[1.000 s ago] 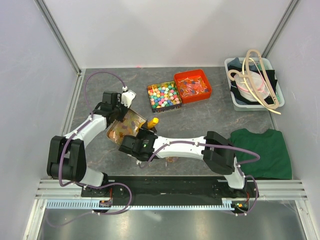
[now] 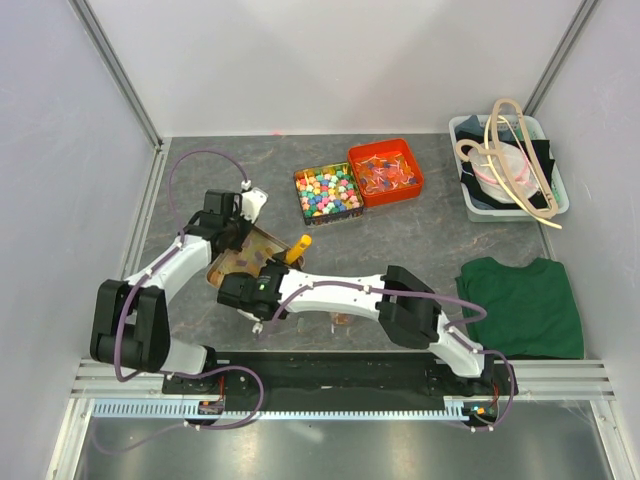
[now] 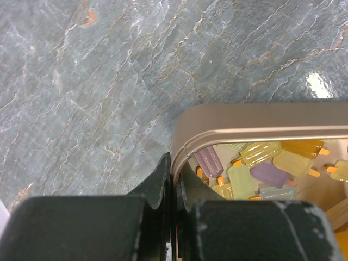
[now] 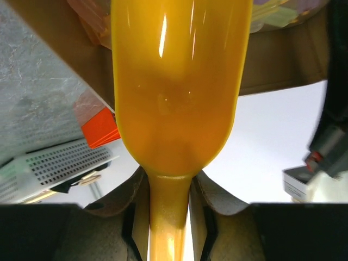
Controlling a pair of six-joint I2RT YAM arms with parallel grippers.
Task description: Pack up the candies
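My left gripper is shut on the rim of a beige box [image 3: 261,117], near one rounded corner. Ice-pop-shaped candies [image 3: 239,181] in yellow, green and purple lie inside it. In the top view this box [image 2: 209,275] is partly covered by both arms. By its narrow handle, a yellow scoop [image 4: 179,87] is held in my right gripper, which is shut on it. From above, the scoop [image 2: 297,250] appears over the box's right side. The scoop blocks much of the right wrist view, so whether it holds candies cannot be told.
Behind stand a box of multicoloured candies [image 2: 328,193] and a red box [image 2: 387,172] of small pieces. A white bin [image 2: 562,190] with cloth and a green cloth [image 2: 521,308] lie to the right. Grey table [image 2: 430,235] is bare in between.
My right arm and the scoop have moved left. The beige box has shifted slightly left too, while my left gripper keeps its hold on the rim.
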